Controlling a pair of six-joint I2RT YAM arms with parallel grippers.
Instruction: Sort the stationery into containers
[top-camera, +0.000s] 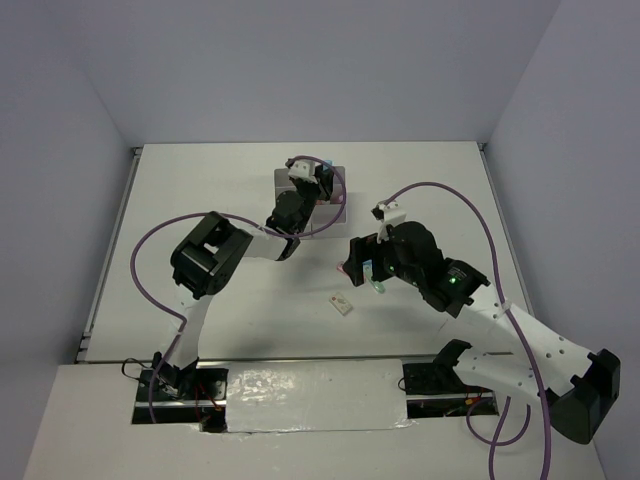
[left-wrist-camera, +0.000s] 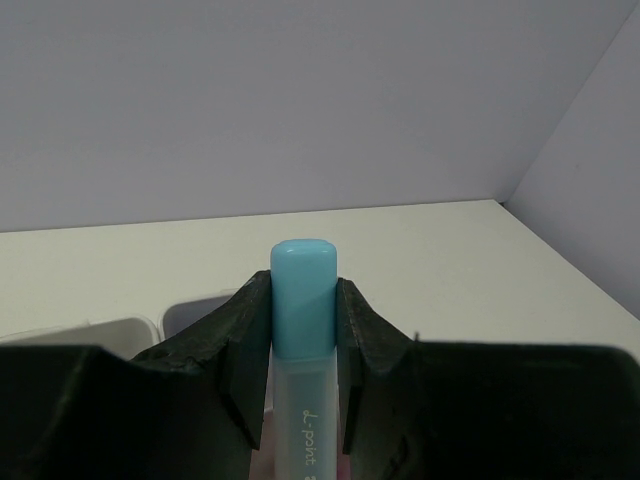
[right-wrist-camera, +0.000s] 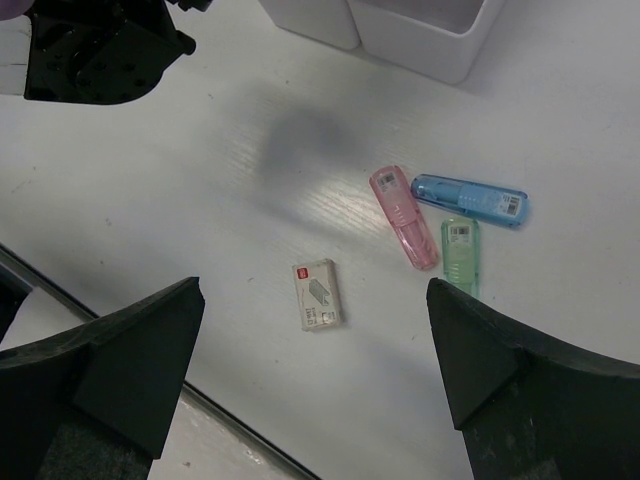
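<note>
My left gripper is shut on an upright blue-capped stationery piece (left-wrist-camera: 305, 300), over the compartmented white container (top-camera: 330, 222) at the back. Compartment walls show behind it; how deep the piece sits is unclear. My right gripper stands open above the table. Under it lie a pink piece (right-wrist-camera: 404, 217), a blue piece (right-wrist-camera: 470, 198), a green piece (right-wrist-camera: 460, 252) and a small boxed eraser (right-wrist-camera: 318, 293), all loose.
The white table (top-camera: 190, 180) is clear at the back left and back right. Grey walls surround it, and a metal rail (right-wrist-camera: 230, 419) runs along the front edge.
</note>
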